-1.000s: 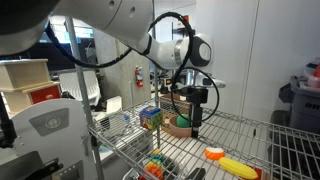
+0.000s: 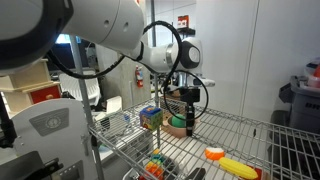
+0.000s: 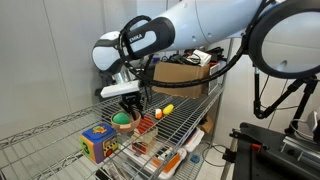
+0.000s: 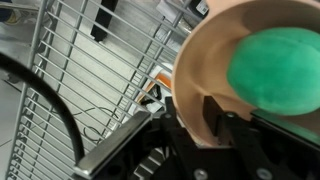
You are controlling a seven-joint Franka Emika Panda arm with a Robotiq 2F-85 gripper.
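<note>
A tan bowl (image 4: 215,45) with a green rounded object (image 4: 275,70) inside fills the right of the wrist view. From outside, the same bowl (image 2: 177,130) and green object (image 2: 178,121) stand on the wire rack. My gripper (image 2: 189,126) points down at the bowl's edge, its fingers partly apart. In the second exterior view, the gripper (image 3: 136,112) is right beside the bowl (image 3: 124,127). Dark fingers (image 4: 213,113) overlap the near rim in the wrist view. Whether both touch the rim is hard to tell.
A colourful box (image 2: 151,118) stands close to the bowl on the rack. A yellow corn-like object (image 2: 238,168) and an orange-and-white item (image 2: 214,153) lie toward the front right. Bare wire rack (image 2: 230,135) extends to the right.
The bowl and surrounding items look unmoved.
</note>
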